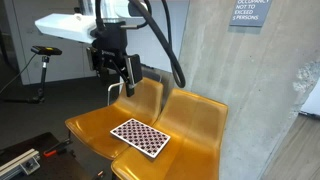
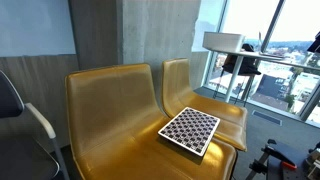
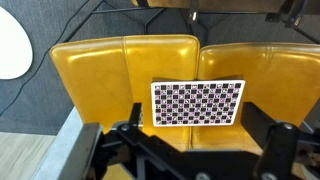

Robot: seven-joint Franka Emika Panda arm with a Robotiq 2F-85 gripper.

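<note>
A flat checkered board [image 1: 140, 137], white with dark squares, lies across the seats of two tan chairs. From the other side, in exterior view 2, the board [image 2: 190, 130] rests with its squares facing up, and nothing shows on it. My gripper [image 1: 117, 80] hangs above the chairs, well clear of the board. In the wrist view its dark fingers stand wide apart at the lower left and right, and the board [image 3: 197, 103] shows beyond the gap. I see nothing held between them.
Tan chair backs [image 2: 112, 92] rise behind the seats. A dark chair [image 2: 18, 125] stands to the left in exterior view 2. A white table [image 2: 235, 45] is near the window. Concrete wall [image 1: 250, 80] closes off the back. Around the board, the seats are bare.
</note>
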